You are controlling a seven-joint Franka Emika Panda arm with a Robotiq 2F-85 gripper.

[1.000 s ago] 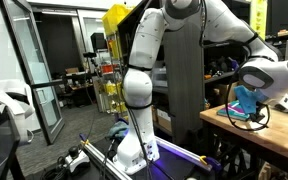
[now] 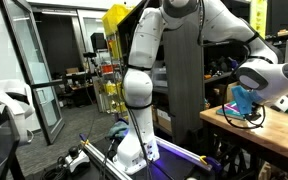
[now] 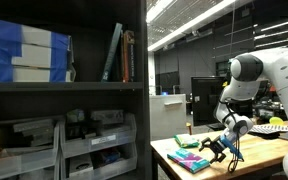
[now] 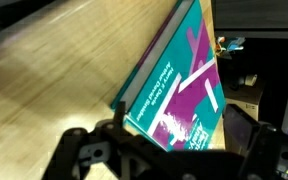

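Observation:
A teal and magenta book (image 4: 182, 85) with white lettering lies flat on the wooden table, slanted across the wrist view. In that view my open gripper spreads its dark fingers (image 4: 81, 152) over the book's near end, one to each side. No object shows gripped between them; whether they touch the book cannot be made out. From the second exterior view, the book (image 3: 187, 160) is near the table's left edge, with the gripper (image 3: 224, 158) close to its right. The arm partly hides the book (image 2: 220, 108) in the first exterior view.
A green item (image 3: 188, 141) lies behind the book. The bare wooden tabletop (image 4: 34, 95) shows on the book's left. A dark shelf unit with clear plastic bins (image 3: 99, 150) stands in the left foreground of the second exterior view.
The gripper has turned and shifted slightly at the wrist, while the upper arm looks almost unmoved. The book shows no clear movement.

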